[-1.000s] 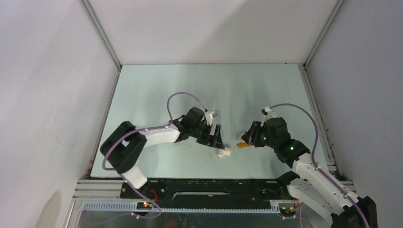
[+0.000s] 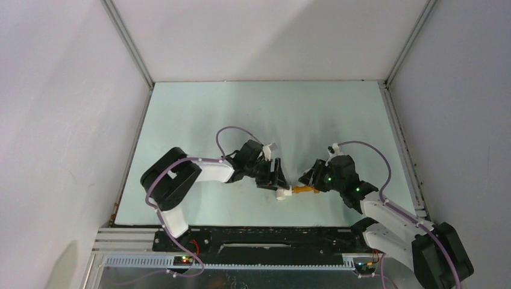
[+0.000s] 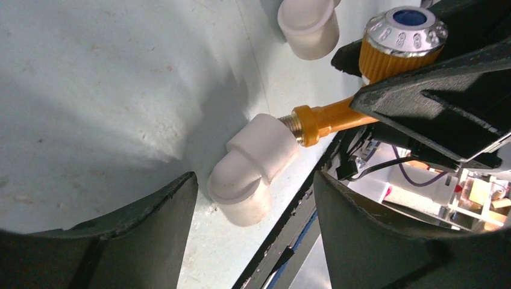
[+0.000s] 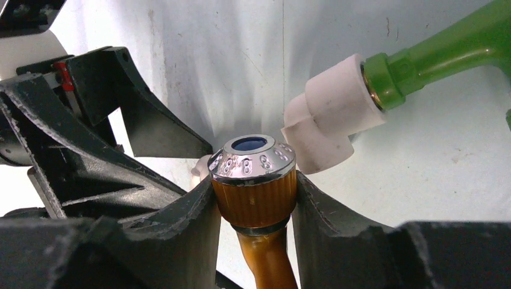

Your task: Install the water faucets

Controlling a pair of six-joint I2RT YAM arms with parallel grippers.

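Observation:
An orange faucet (image 3: 331,117) with a chrome-and-blue top lies horizontally, my right gripper shut on its knob. Its threaded end meets a white elbow fitting (image 3: 241,180) on the table, partly inserted or against its mouth. My left gripper stands part open, its fingers either side of and just short of that elbow. In the right wrist view a green faucet (image 4: 446,63) is joined to another white elbow, beside the orange one.
The pale table (image 2: 193,108) is clear at the back. Its front edge with a dark rail (image 2: 265,238) is close below both grippers.
Over the last second the right gripper moved with the orange faucet toward the elbow, whose threads now meet it. The left gripper came slightly down toward the front edge.

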